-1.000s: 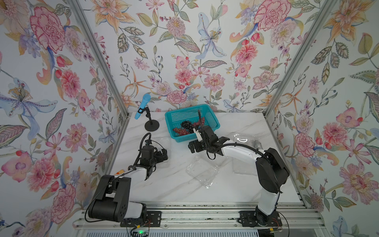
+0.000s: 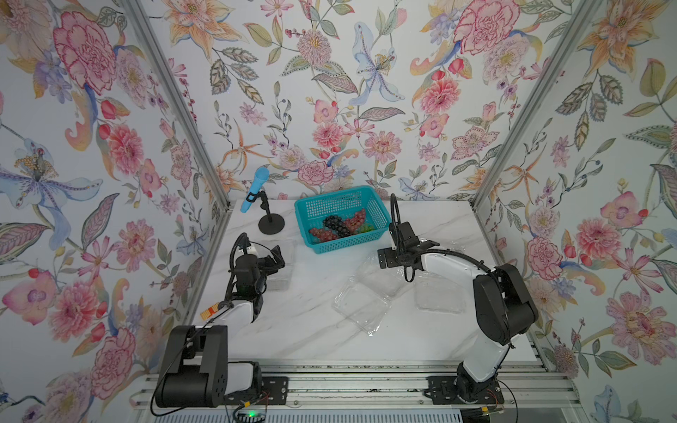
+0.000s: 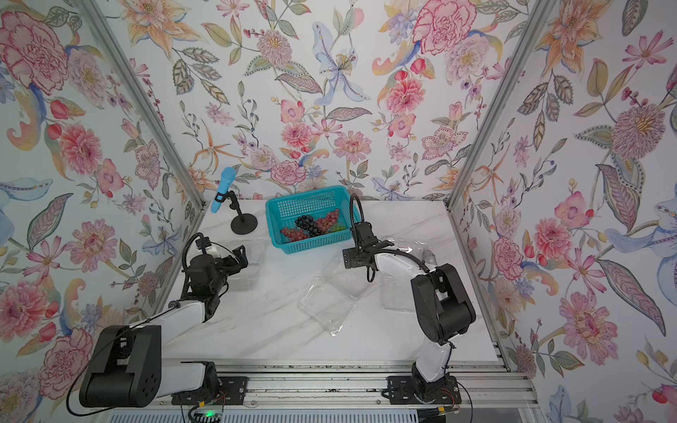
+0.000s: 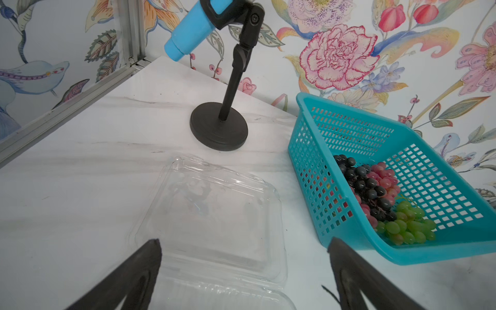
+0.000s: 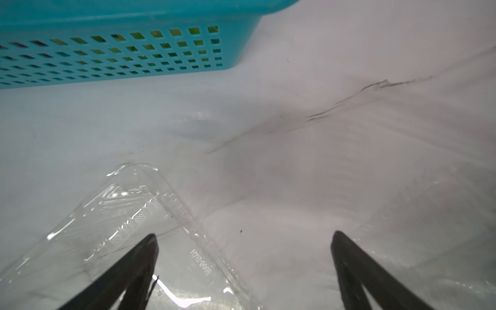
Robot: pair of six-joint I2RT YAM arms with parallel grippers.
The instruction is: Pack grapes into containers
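Bunches of black, red and green grapes (image 4: 372, 186) lie inside the teal basket (image 4: 323, 188) at the back of the table. One clear container (image 4: 217, 222) lies open in front of my left gripper, whose fingers are spread with nothing between them. Another open clear container (image 2: 363, 303) rests at the table's middle. Over its hinged lid side, my right gripper stands open and empty, just in front of the basket. More clear plastic, a container (image 2: 440, 292), lies to the right, partly behind the right arm.
A black stand (image 2: 270, 223) with a blue microphone-like object (image 2: 255, 189) stands at the back left, beside the basket. An orange item (image 2: 209, 311) lies at the left edge. Bare table shows between the left and middle containers.
My right gripper has moved right, away from the basket's front. My left gripper has shifted left and slightly back, uncovering part of its container.
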